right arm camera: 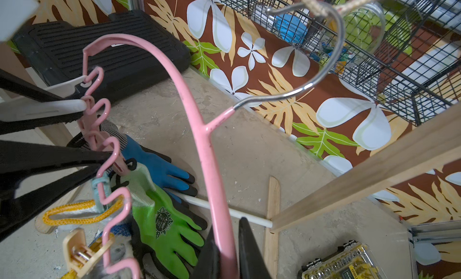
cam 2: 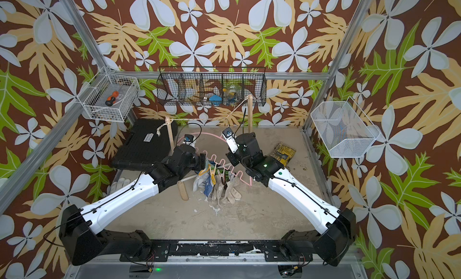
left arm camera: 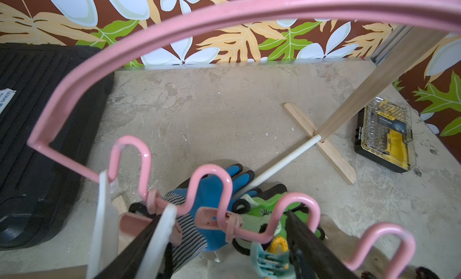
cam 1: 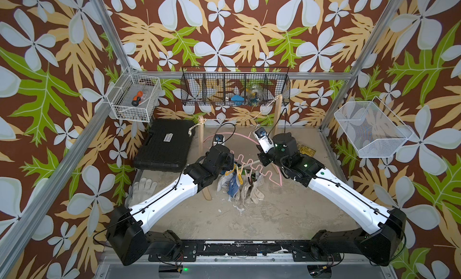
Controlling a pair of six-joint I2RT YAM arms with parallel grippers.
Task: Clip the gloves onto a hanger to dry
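The pink hanger [right arm camera: 211, 168] is between the fingers of my right gripper, which is shut on its upper bar. Its metal hook [right arm camera: 336, 48] points up near the rope [right arm camera: 345, 5]; whether they touch cannot be told. Along the wavy lower bar hang several gloves on clips, among them a blue glove [left arm camera: 209, 185], a green glove [right arm camera: 165, 219] and pale gloves [cam 1: 252, 190]. A pale teal clip [left arm camera: 271, 262] lies in the gap of my left gripper, whose fingers stand apart at the lower bar. I see no firm hold there.
Posts of a wooden rack [right arm camera: 336, 173] stand around the hanger, with the rope between their tops. A black case [cam 1: 165, 144] lies back left, a white glove [cam 1: 141, 190] in front of it. The yellow tool box [left arm camera: 389, 135] is at right. Front table is clear.
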